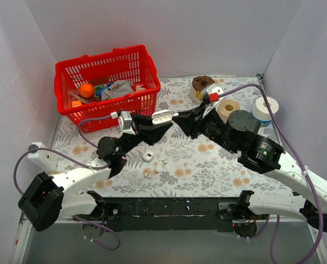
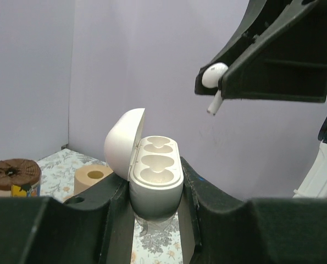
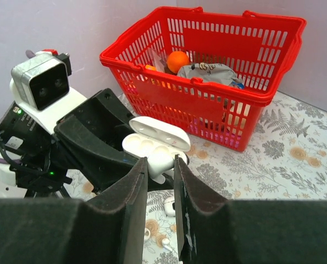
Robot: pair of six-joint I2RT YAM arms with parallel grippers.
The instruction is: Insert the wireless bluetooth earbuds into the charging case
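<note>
The white charging case [image 2: 158, 181] is gripped upright in my left gripper [image 1: 164, 122]; its lid [image 2: 123, 142] is swung open and the slots in view look empty. My right gripper [image 1: 178, 117] is shut on a white earbud [image 2: 214, 76], whose stem [image 2: 215, 103] points down out of the fingers. In the left wrist view that earbud is above and to the right of the case, apart from it. From the right wrist view, the earbud [image 3: 160, 161] appears in front of the case's slot side, with the lid [image 3: 162, 132] behind.
Small white pieces lie on the floral cloth: a rounded one [image 1: 148, 156], a smaller one [image 1: 147, 175] and a tiny one [image 3: 166, 243]. A red basket [image 1: 105, 63] stands at back left. Tape rolls [image 1: 264, 110] stand at back right. Front middle cloth is open.
</note>
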